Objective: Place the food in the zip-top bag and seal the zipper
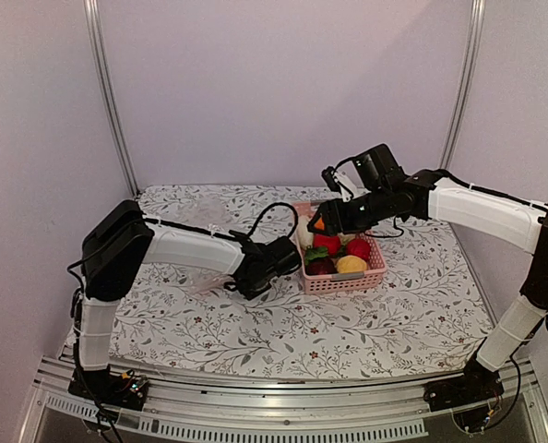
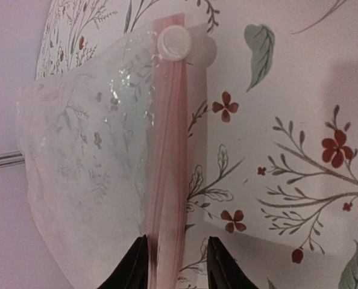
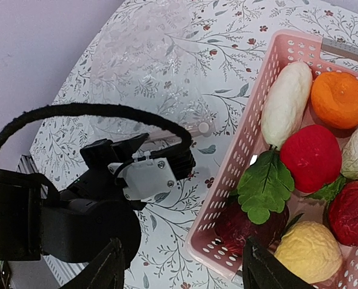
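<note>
The clear zip top bag lies flat on the patterned table, its pink zipper band carrying a round white slider. Over that band is my left gripper, fingers parted; the band runs beneath the gap. My right gripper is open and empty above the left part of the pink basket. In the basket sit a white radish, an orange, a red vegetable with green leaves, a yellow item and a dark red one.
In the right wrist view, the left arm's black wrist and looping cable stand in front of the bag and left of the basket. Bare table extends along the front. Metal rails edge the workspace.
</note>
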